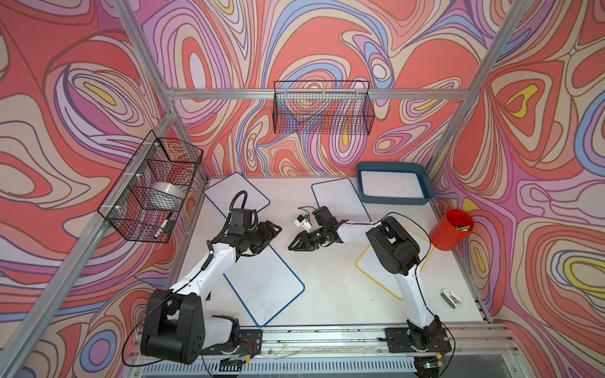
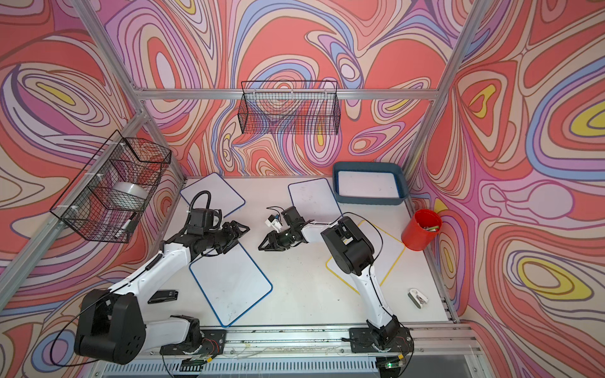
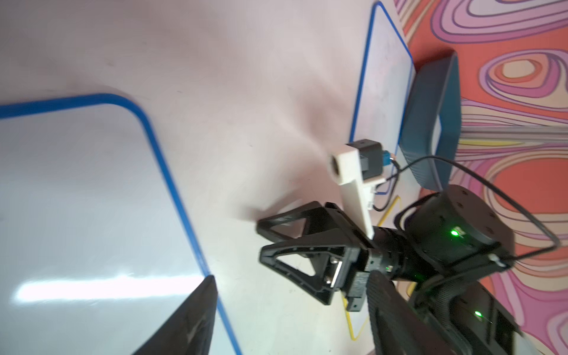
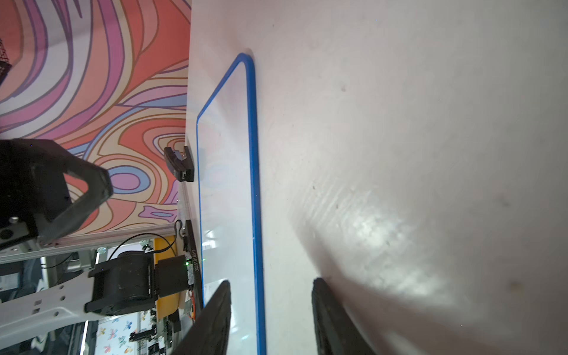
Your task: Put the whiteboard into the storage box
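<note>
A blue-edged whiteboard (image 1: pixel 264 286) lies on the front left of the table, also large in the left wrist view. Over its back edge is my left gripper (image 1: pixel 272 235), open, with no board between its fingers. My right gripper (image 1: pixel 298 245) stands open to the right of that board, low over bare table; its fingers (image 4: pixel 216 316) hold nothing. More blue-edged boards lie at the back left (image 1: pixel 236 192) and back middle (image 1: pixel 339 196), and a yellow-edged board (image 1: pixel 390 271) is partly under the right arm. The dark teal storage box (image 1: pixel 395 201) sits back right, its bottom white.
A red bucket (image 1: pixel 448 230) and a stapler (image 1: pixel 450 297) stand along the right side. Wire baskets hang on the left frame (image 1: pixel 151 189) and at the back (image 1: pixel 323 113). The front middle of the table is bare.
</note>
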